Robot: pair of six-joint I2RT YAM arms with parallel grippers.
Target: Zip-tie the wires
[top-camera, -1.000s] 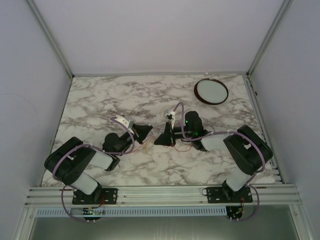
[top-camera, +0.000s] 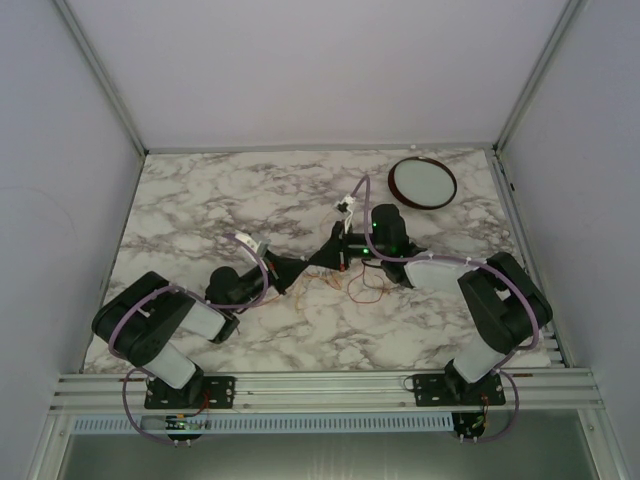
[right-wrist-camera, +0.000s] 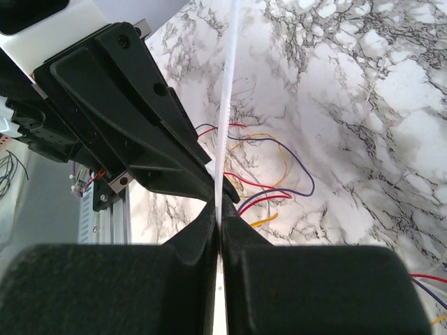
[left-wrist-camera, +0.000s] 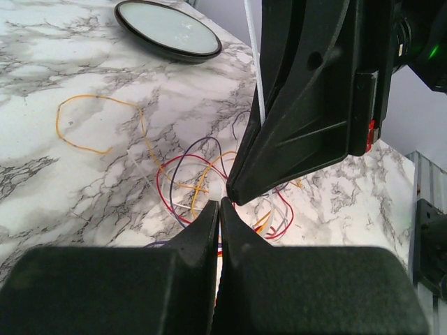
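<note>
Red, purple and orange wires (left-wrist-camera: 172,185) lie in loose loops on the marble table, partly hidden behind the grippers. My left gripper is shut, with a small white piece of the zip tie (left-wrist-camera: 215,190) at its fingertips. In the right wrist view, the thin white strap of the zip tie (right-wrist-camera: 227,91) runs up from my right gripper, which is shut on it. Both grippers meet tip to tip over the wires, as the top view shows. Whether the strap encloses the wires is hidden by the fingers.
A round white dish with a dark rim (top-camera: 422,183) stands at the back right. An orange wire (left-wrist-camera: 98,96) runs out to one side from the loops. The back left of the table (top-camera: 220,190) is bare.
The right gripper has shifted toward the back of the table and slightly upward, closing up to the left gripper's tips. The left gripper has moved only slightly.
</note>
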